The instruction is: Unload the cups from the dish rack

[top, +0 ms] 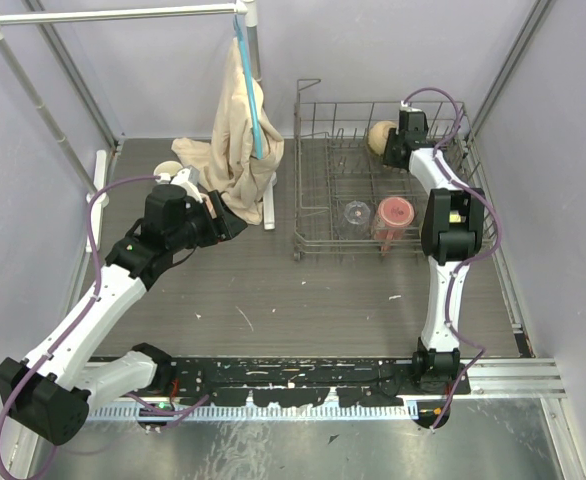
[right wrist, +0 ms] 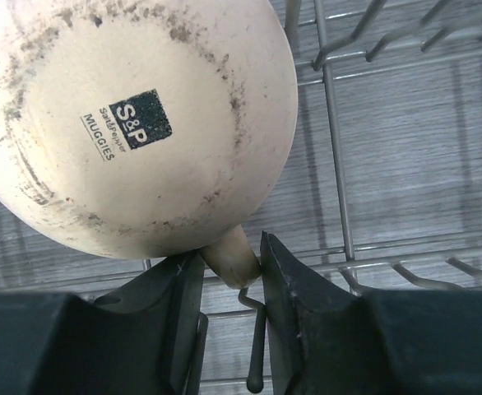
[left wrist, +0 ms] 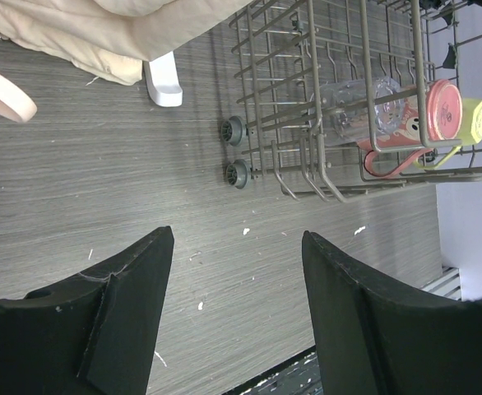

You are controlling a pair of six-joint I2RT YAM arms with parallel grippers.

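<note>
A cream mug [right wrist: 134, 123] with an S&P Muggies label sits in the back right of the dish rack [top: 313, 238]. My right gripper is at the mug's handle, fingers on either side of it; whether they grip it is hard to tell. The rack also holds a clear cup [top: 355, 220], a pink cup [top: 394, 214] and a yellow cup [left wrist: 474, 122]. My left gripper stands open and empty over the floor left of the rack.
A beige cloth [top: 235, 150] hangs from a white frame left of the rack. A pale cup [left wrist: 2, 95] stands beyond the left gripper. The floor before the rack is clear.
</note>
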